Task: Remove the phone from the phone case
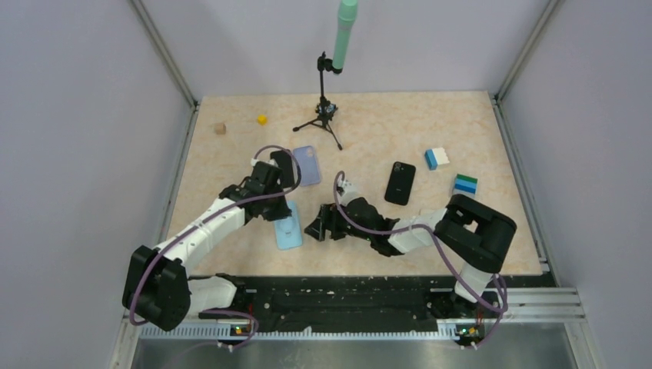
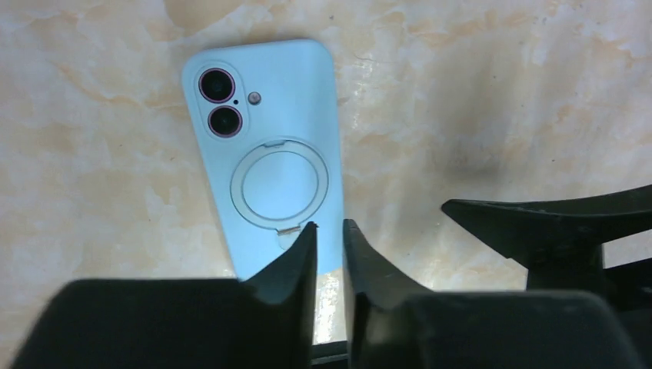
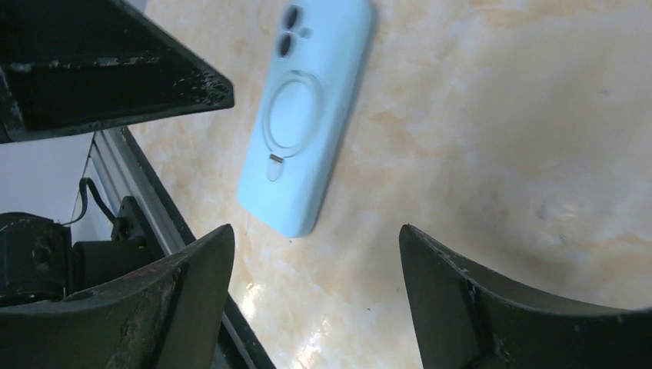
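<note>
The phone in its light blue case [image 1: 289, 233] lies flat on the table, back side up. In the left wrist view, the case [image 2: 265, 100] shows two camera lenses and a round ring stand. My left gripper is over the lower part of the phone in that view, its fingers drawn together to a narrow gap with nothing seen held there. My right gripper has its fingers apart and empty, just right of the phone's lower end in the top view [image 1: 314, 231]. The seam between phone and case is not visible.
Behind the left gripper lie a dark flat object [image 1: 281, 165] and a lilac case [image 1: 307, 165]. A black phone [image 1: 400, 183] rests beyond the right arm. Coloured blocks [image 1: 465, 184] sit at the right, and a tripod [image 1: 326, 115] stands at the back. Bare table surrounds the phone.
</note>
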